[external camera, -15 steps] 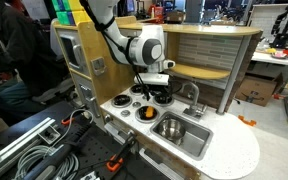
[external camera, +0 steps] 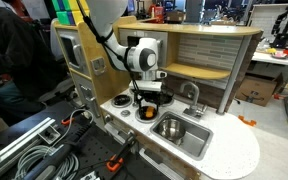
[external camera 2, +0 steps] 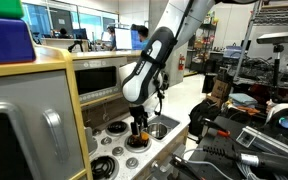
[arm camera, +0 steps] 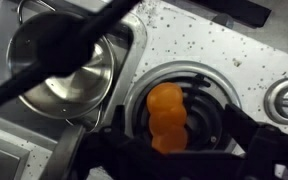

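Note:
An orange object [arm camera: 167, 112], rounded and seemingly made of several lobes, lies on a dark coil burner [arm camera: 197, 90] of the white stove top. My gripper is directly over it, its dark fingers [arm camera: 241, 128] wide apart on either side, and it is open. Whether either finger touches the object cannot be told. From the first exterior view, the orange object [external camera: 150, 113] shows just under the gripper [external camera: 148, 102]; the second exterior view has the orange object [external camera 2: 144, 139] below the arm too.
A metal pot [external camera: 171, 127] sits in the sink beside the burner, near a tall faucet [external camera: 194, 95]. Other burners [external camera: 121, 101] lie toward the cabinet. White counter [external camera: 229, 150] to the right is clear.
The arm has come down and forward, bringing my gripper closer to the orange object. The pot stays where it was.

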